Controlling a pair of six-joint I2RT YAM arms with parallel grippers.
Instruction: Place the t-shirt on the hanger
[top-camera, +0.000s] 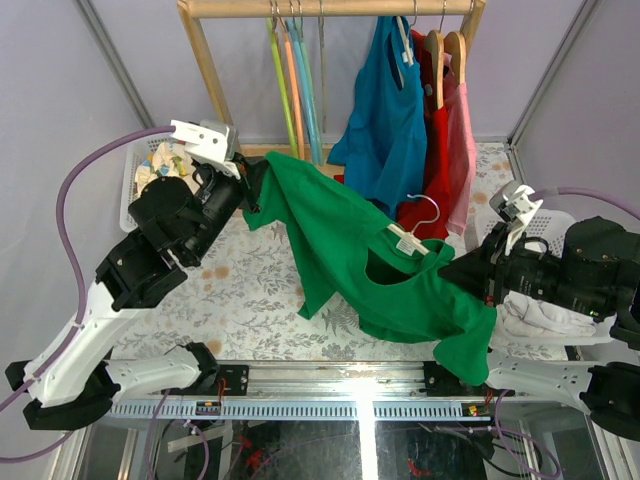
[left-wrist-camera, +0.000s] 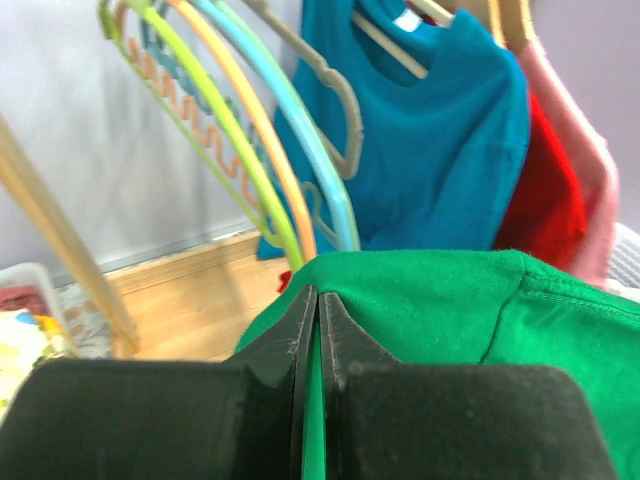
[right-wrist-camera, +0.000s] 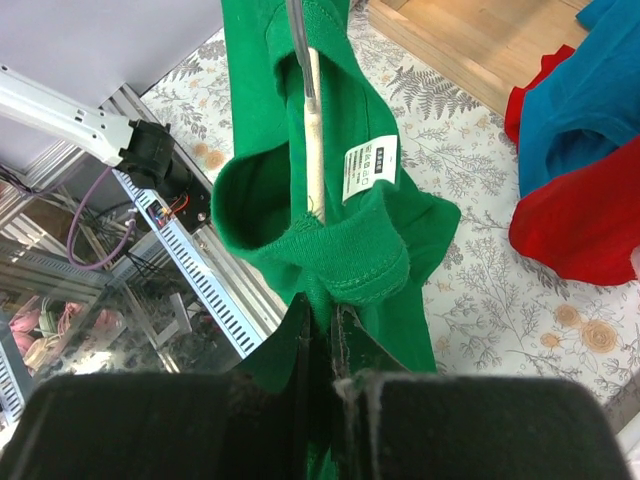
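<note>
The green t-shirt (top-camera: 330, 230) is stretched between my two arms above the table. A white hanger (top-camera: 409, 238) shows at its neckline, the hook standing out of the collar and the rest hidden inside the cloth. My left gripper is shut on the shirt's left sleeve area, the fabric running out from between its fingertips. On the other side my right gripper is shut on the green cloth just beside the collar. In the right wrist view, the hanger's bar (right-wrist-camera: 314, 135) enters the neck opening next to a white label (right-wrist-camera: 370, 167).
A wooden rack (top-camera: 330, 8) at the back carries several coloured hangers, a blue shirt (top-camera: 385, 120), a red shirt (top-camera: 430, 170) and a pink one (top-camera: 458, 150). White baskets stand left (top-camera: 130, 195) and right (top-camera: 602, 335). Patterned table surface (top-camera: 250, 300) is free below the shirt.
</note>
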